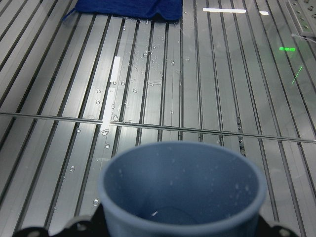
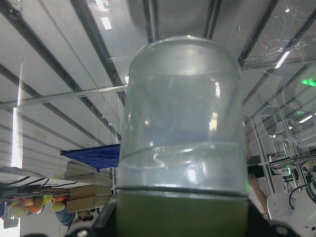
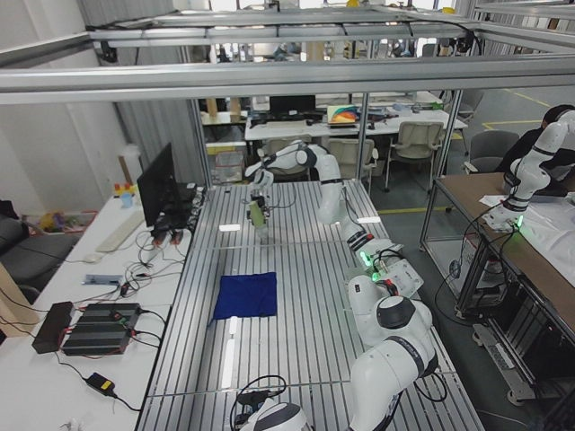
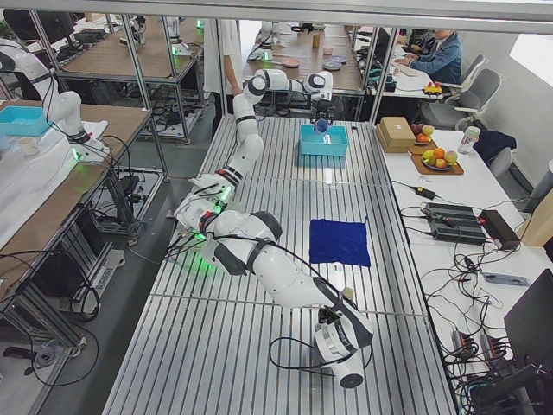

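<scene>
A blue cup (image 1: 182, 217) fills the bottom of the left wrist view, held by my left gripper (image 4: 321, 117); in the camera right view it is above a teal bin (image 4: 311, 147). A green bottle (image 3: 256, 213) with a clear lower part is in my right gripper, filling the right wrist view (image 2: 182, 212); liquid shows in the clear part. A dark blue cloth (image 3: 245, 295) lies on the slatted metal table (image 3: 269, 350) between the arms.
A side table with electronics boxes (image 4: 458, 223), fruit plates (image 4: 439, 161), a cardboard box (image 4: 395, 134) and monitor borders one long edge. The table around the cloth is clear apart from droplets.
</scene>
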